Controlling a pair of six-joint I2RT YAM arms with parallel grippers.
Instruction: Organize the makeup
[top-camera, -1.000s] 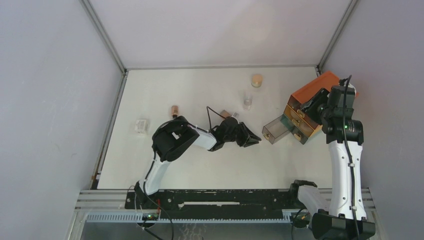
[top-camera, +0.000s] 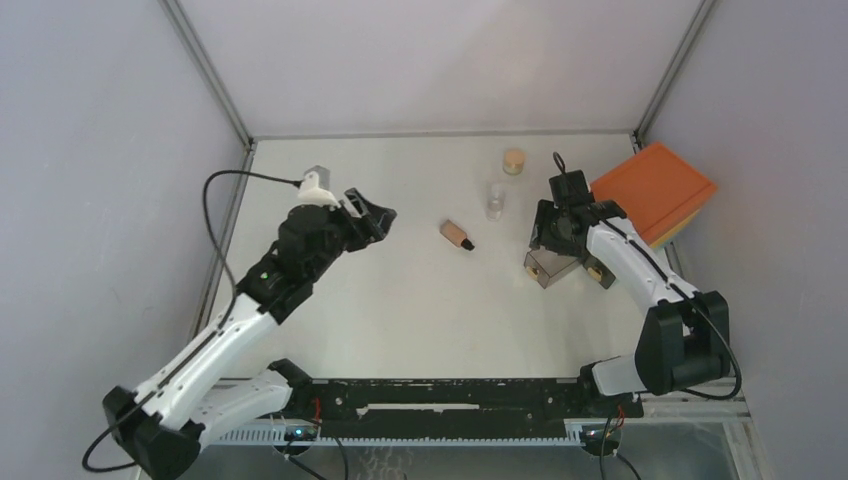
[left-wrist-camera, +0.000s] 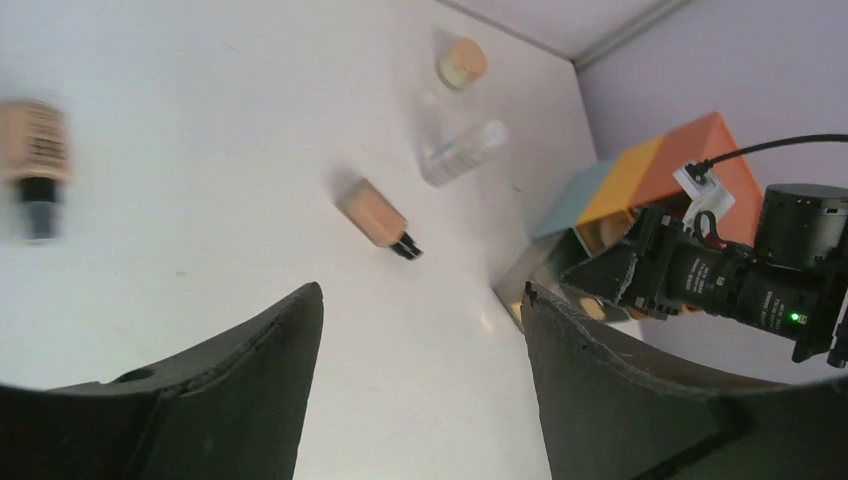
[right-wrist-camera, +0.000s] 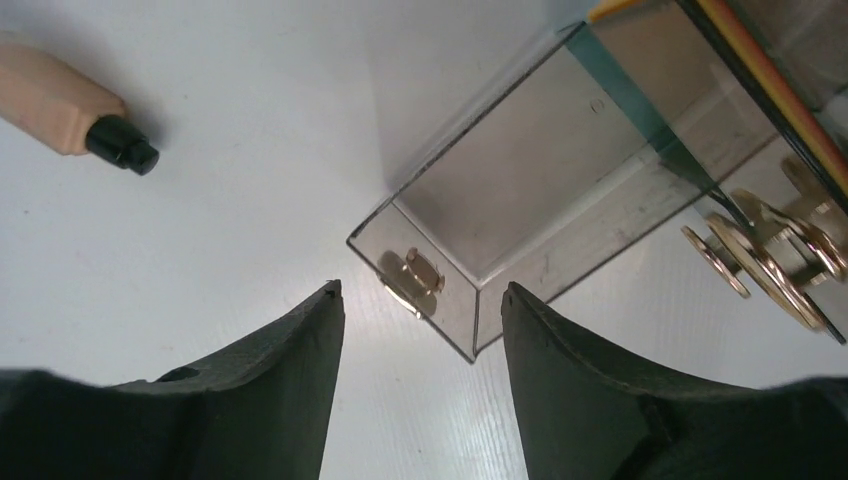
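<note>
A small cabinet (top-camera: 653, 190) with an orange top stands at the right, with a clear drawer (top-camera: 550, 268) pulled out at its lower front. My right gripper is over that empty drawer, fingers apart, holding nothing. My left gripper is raised over the table's left part, fingers apart and empty. A foundation bottle (top-camera: 455, 234) lies in the middle; a second bottle (left-wrist-camera: 35, 170) shows blurred in the left wrist view. A clear cylinder (top-camera: 495, 202) and a cream jar (top-camera: 514, 161) stand behind, left of the cabinet.
The table's front middle (top-camera: 440, 320) is clear. Walls bound the table at back and sides. The left arm hides much of the table's left part in the top view.
My left arm has lifted and swung leftward, away from the middle bottle. My right gripper has moved left from the cabinet's top to over the pulled-out drawer.
</note>
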